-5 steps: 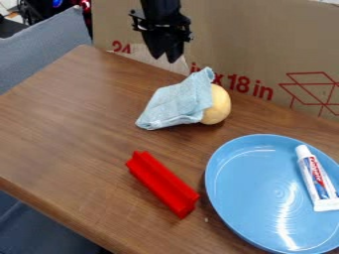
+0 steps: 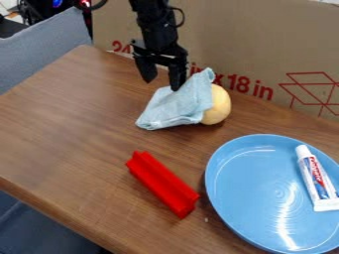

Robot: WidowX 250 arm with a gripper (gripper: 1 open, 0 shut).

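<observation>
My black gripper (image 2: pixel 162 71) hangs at the top middle, open, its fingertips just above and left of a light blue cloth (image 2: pixel 175 103). The cloth is draped against a round pale-yellow object (image 2: pixel 217 107), partly covering it. A red oblong object (image 2: pixel 163 184) lies at the front middle of the table. A blue plate (image 2: pixel 252 198) at the right holds a toothpaste tube (image 2: pixel 316 179).
The wooden table (image 2: pixel 66 129) is clear on the left. A cardboard box (image 2: pixel 284 60) stands as a wall along the back. A grey surface (image 2: pixel 34 50) borders the table at the upper left.
My gripper has come down from higher up toward the cloth, shifting slightly left. The objects on the table have not moved.
</observation>
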